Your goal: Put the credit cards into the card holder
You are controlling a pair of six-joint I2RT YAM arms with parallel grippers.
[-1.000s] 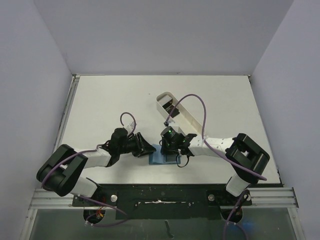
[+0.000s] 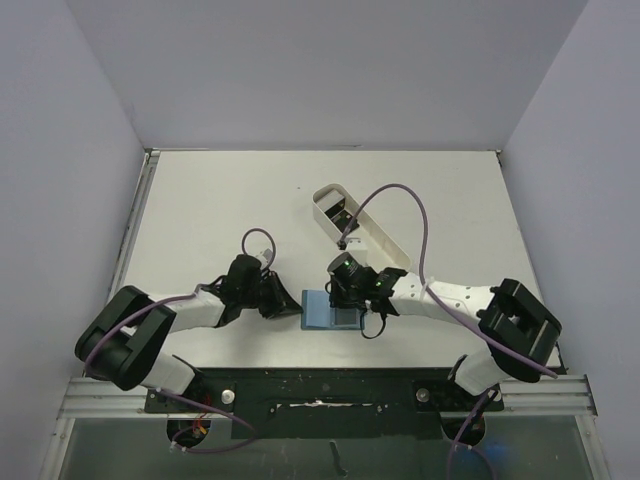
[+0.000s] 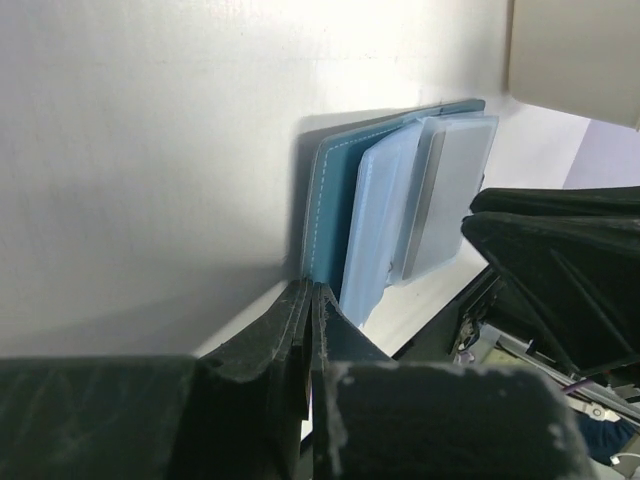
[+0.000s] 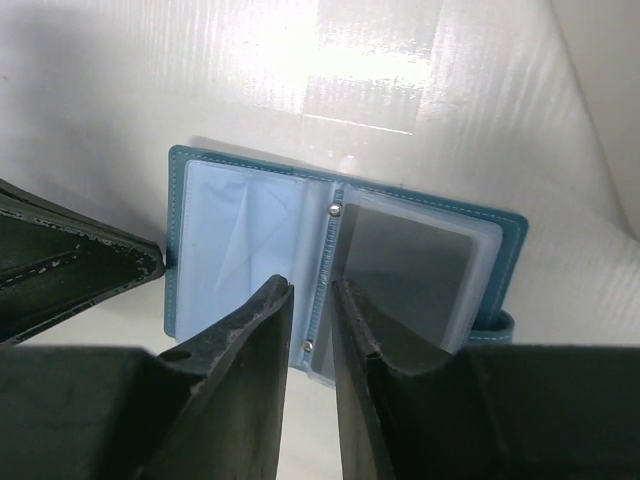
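A teal card holder (image 4: 245, 240) with clear sleeves lies open on the white table (image 2: 220, 190). My left gripper is shut at the holder's edge, nothing visible between its fingers. My right gripper is over the middle of the holder near its spine, fingertips slightly apart with nothing seen between them. Above the holder a pale box (image 2: 385, 240) stands with dark card-like items (image 2: 335, 208) in its upper end.
The pale box sits close behind the holder and under the right arm's cable. The table's back and left parts are clear; the front edge is just below both arms.
My right arm has moved to the right, away from the left gripper. The left gripper has barely moved and looks narrower than a second ago.
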